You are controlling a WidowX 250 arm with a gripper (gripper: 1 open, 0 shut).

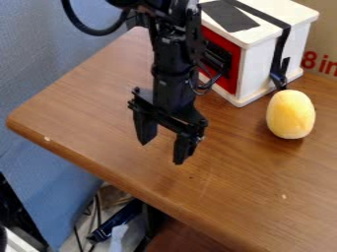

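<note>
The black robot gripper (164, 143) hangs over the middle of the wooden table (93, 108), pointing down, its two fingers spread apart with nothing between them. A yellow egg-shaped object (290, 113) stands on the table at the right, apart from the gripper. Behind the arm, at the top right, is a white box (250, 87) with a red front and black straps, partly hidden by the arm.
Bare tabletop lies left of and in front of the gripper. A blue padded surface (39, 69) runs along the left, with cables and clutter below the table edge at the lower left. A cardboard box (318, 54) is at the back right.
</note>
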